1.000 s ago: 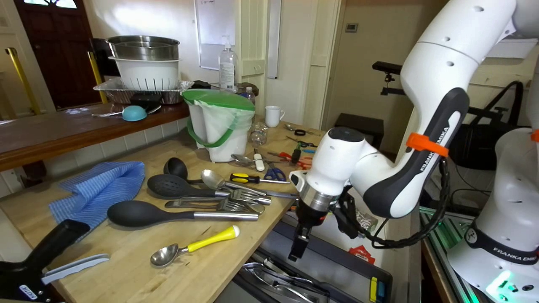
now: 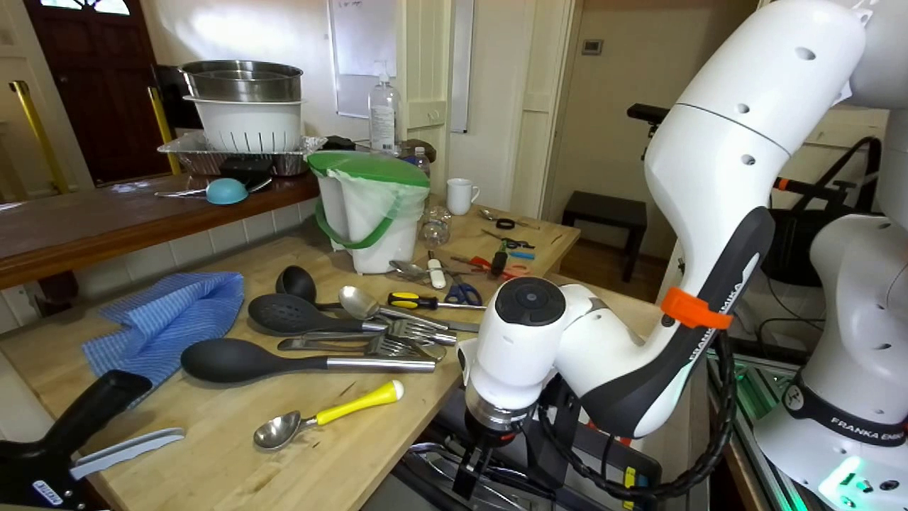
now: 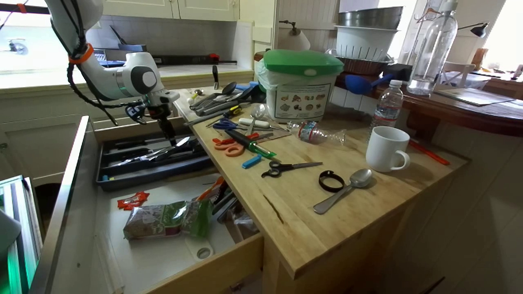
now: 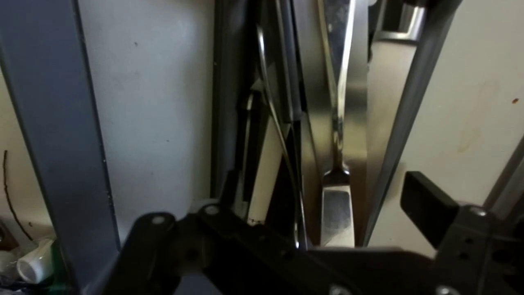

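My gripper stands open above a dark tray (image 3: 110, 185) in the pulled-out drawer. In the wrist view nothing is held between its spread fingers. Below them, a compartment holds several metal utensils lying lengthwise. A shiny utensil with a flat handle end (image 4: 337, 211) shows between the fingers, and a thin curved metal one (image 4: 275, 113) lies left of it. How far the fingertips are above the utensils, I cannot tell. Exterior view 2 shows the gripper (image 3: 170, 139) pointing down at the tray, near the counter's edge.
The wooden counter (image 3: 314, 235) borders the drawer. On it lie black kitchen spoons (image 2: 247, 359), a yellow-handled scoop (image 2: 357, 404), scissors (image 3: 289, 168) and a white mug (image 3: 385, 149). A green-lidded bucket (image 3: 299, 90) stands farther back. A plastic food bag (image 3: 166, 219) lies in the drawer.
The arm has come down and toward the camera in exterior view 1, bringing the gripper from above the tray to low over its utensils. The counter items have not moved.
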